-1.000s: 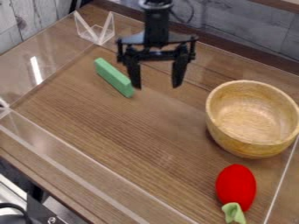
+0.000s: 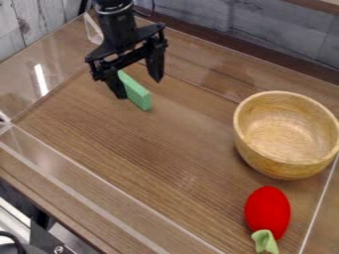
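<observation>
My gripper, black, hangs at the upper left over a light green bar lying diagonally on the wooden table. One finger reaches down beside the bar's upper left part, the other stands out to the right, so the fingers look spread open. Whether either touches the bar I cannot tell.
A tan bowl sits on the right. A red object with a pale green tip lies at the lower right. The middle and lower left of the table are clear. A raised edge runs along the back.
My gripper has moved left from the middle back and turned, arriving over the green bar. The bar and the other objects look unmoved.
</observation>
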